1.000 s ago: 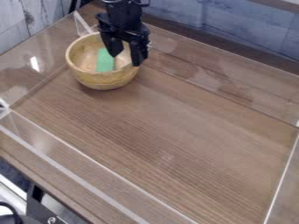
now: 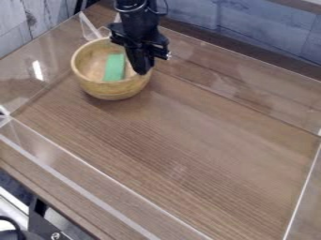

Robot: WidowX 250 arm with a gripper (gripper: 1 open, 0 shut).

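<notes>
A tan round bowl [image 2: 111, 88] sits at the upper left of the wooden table, with a green block [image 2: 114, 67] inside it. My black gripper [image 2: 141, 64] is at the bowl's right rim, pointing down, its fingers close together. Whether anything thin is between them is hard to tell.
The wooden table [image 2: 189, 159] is clear across the middle, right and front. A bluish-grey wall runs behind the back edge, and a light strip borders the left side.
Over the last second my gripper has moved slightly and its fingers have come closer together at the bowl's right rim. The bowl has shifted very little.
</notes>
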